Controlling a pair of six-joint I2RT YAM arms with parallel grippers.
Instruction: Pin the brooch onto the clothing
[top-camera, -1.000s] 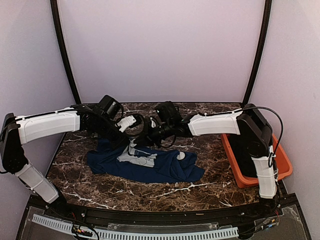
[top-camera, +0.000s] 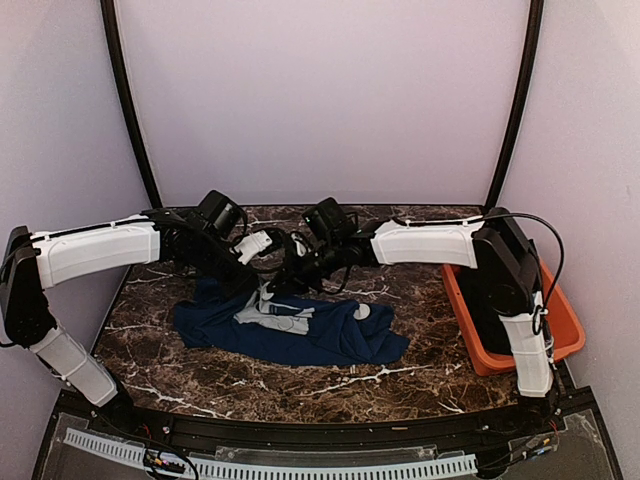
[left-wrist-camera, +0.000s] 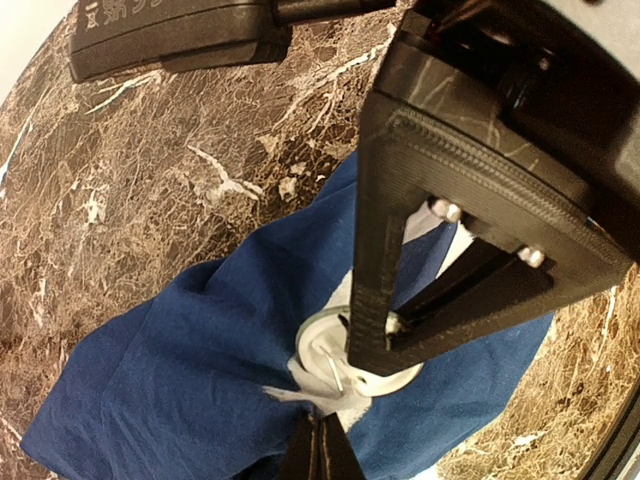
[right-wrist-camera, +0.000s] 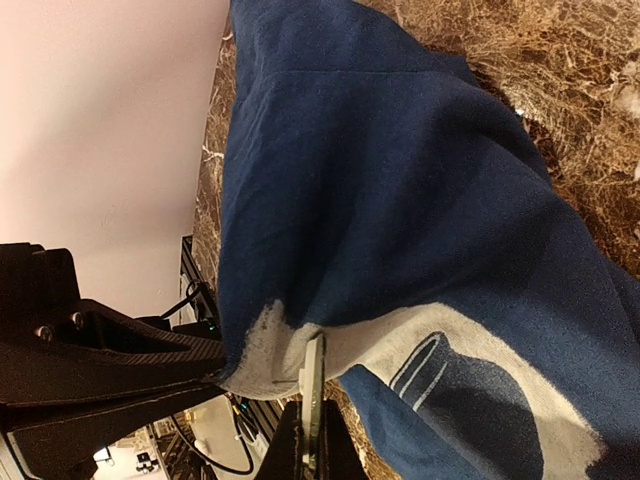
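The clothing (top-camera: 260, 345), dark blue with a pale printed patch, lies rumpled on the dark marbled table. In the left wrist view, my left gripper is shut on a raised fold of it at the pale patch. The brooch, a round white disc (left-wrist-camera: 322, 345), sits against that patch just beyond, partly covered by a black finger of my right gripper. Seen from the right wrist, the brooch (right-wrist-camera: 313, 385) stands edge-on and upright, with my right gripper shut on its lower edge. Whether its pin passes through the fabric cannot be made out.
An orange bin (top-camera: 480, 345) with a dark inside stands at the table's right side. A small pale round thing (top-camera: 362, 311) shows on the right part of the clothing. Bare table lies in front of the cloth. Both grippers are close together.
My right arm has shifted slightly to the left over the last second. The left arm and the spread clothing look unchanged.
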